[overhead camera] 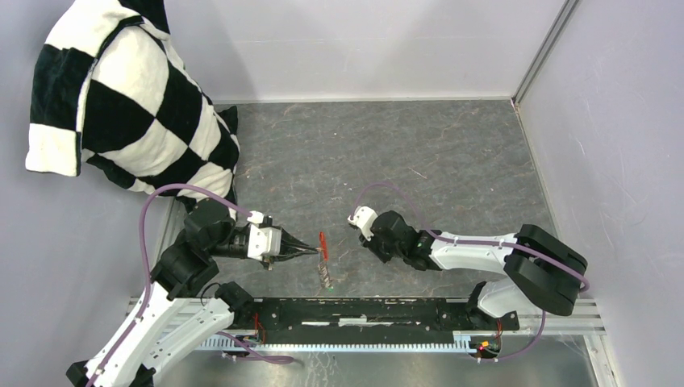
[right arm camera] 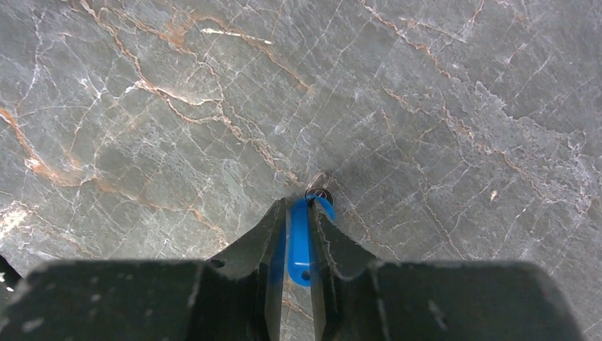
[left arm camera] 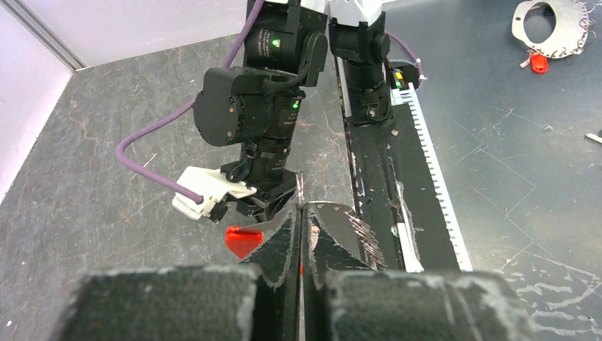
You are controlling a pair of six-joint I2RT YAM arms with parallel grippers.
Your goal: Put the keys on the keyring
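My left gripper (overhead camera: 314,250) is shut, with a keyring bunch (overhead camera: 323,270) hanging at its fingertips; the left wrist view shows a red tag (left arm camera: 243,239) and thin metal keys there. My right gripper is low over the marble floor, its narrowly parted fingers over a blue key tag (right arm camera: 300,245) with a small metal ring (right arm camera: 319,183). Whether the fingers touch the tag is hard to tell. In the top view the right arm's body hides that tag.
A checkered cushion (overhead camera: 145,121) fills the back left. Walls (overhead camera: 613,161) border the floor. The marble floor (overhead camera: 387,145) is clear behind both arms. A black rail (overhead camera: 379,310) runs along the front.
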